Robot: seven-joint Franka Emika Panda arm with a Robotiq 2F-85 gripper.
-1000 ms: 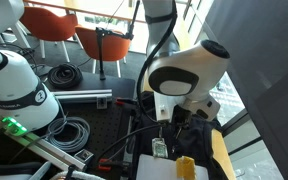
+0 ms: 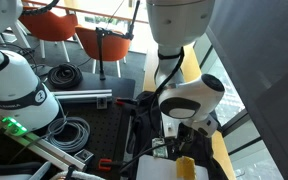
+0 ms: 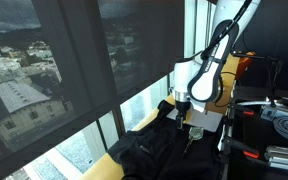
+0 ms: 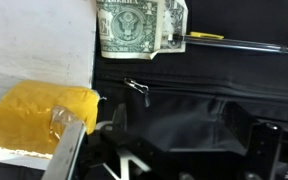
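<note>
A dollar bill lies on black fabric at the top of the wrist view, with a pen (image 4: 234, 43) beside it reaching to the right. A black bag with a zipper (image 4: 137, 86) spreads below the bill. My gripper is open over this bag, nothing between its fingers. In the first exterior view the gripper (image 2: 187, 132) is low over the dark fabric, close behind the yellow taped object (image 2: 186, 167), and partly covers the bill. The second exterior view has the gripper (image 3: 193, 127) above the black cloth.
The yellow taped object (image 4: 42, 115) rests on a white board (image 4: 39, 45) left of the bag. A dark window shade (image 3: 74, 75) stands alongside the work area. Coiled cable (image 2: 69, 133) lies near another white arm (image 2: 14, 90).
My arm has come down toward the black fabric over the last second. The bill is now more hidden behind the gripper in the first exterior view; the yellow object has stayed put.
</note>
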